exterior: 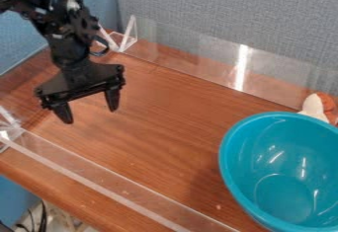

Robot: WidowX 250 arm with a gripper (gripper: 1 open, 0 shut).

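My black gripper (89, 104) hangs at the upper left of the camera view, over the wooden table (158, 147). Its two fingers stand apart and point down, with nothing between them. A large turquoise bowl (279, 172) sits at the right of the table, well away from the gripper.
An orange and white object (321, 107), partly hidden, lies behind the bowl at the right edge. Clear plastic walls (199, 58) border the back and front of the table, with clear corner brackets. The middle of the table is bare.
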